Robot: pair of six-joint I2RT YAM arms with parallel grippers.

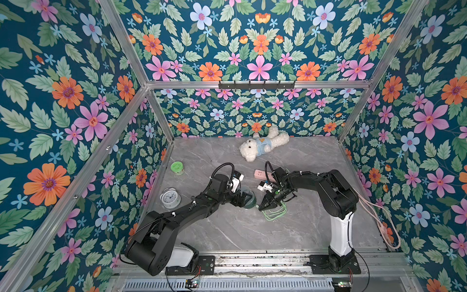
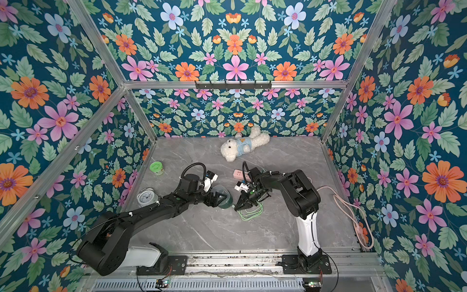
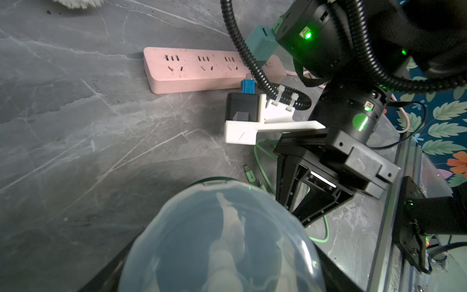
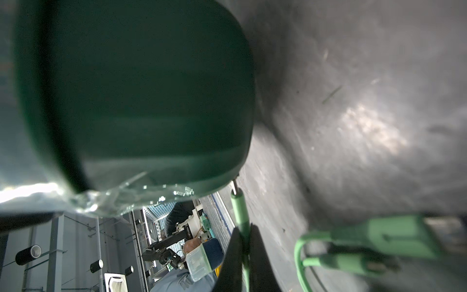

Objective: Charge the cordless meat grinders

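A meat grinder with a clear bowl (image 3: 221,238) and dark green base (image 4: 146,97) stands upright on the table. My left gripper (image 1: 243,198) is open around it, its black fingers (image 3: 111,273) showing at either side of the bowl. On the grinder's right, my right gripper is shut on a slim green cable plug (image 4: 240,206). The plug's metal tip meets the lower edge of the green base; whether it sits inside a port cannot be told. The rest of the green cable (image 1: 275,214) lies looped beneath the right gripper.
Behind the grippers stands a pink power strip (image 3: 194,73) with a teal adapter (image 3: 262,43). Other green cable ends (image 4: 399,237) lie nearby. A white plush toy (image 1: 262,145), green tape roll (image 1: 177,168) and clock (image 1: 170,198) sit farther off. The front table is clear.
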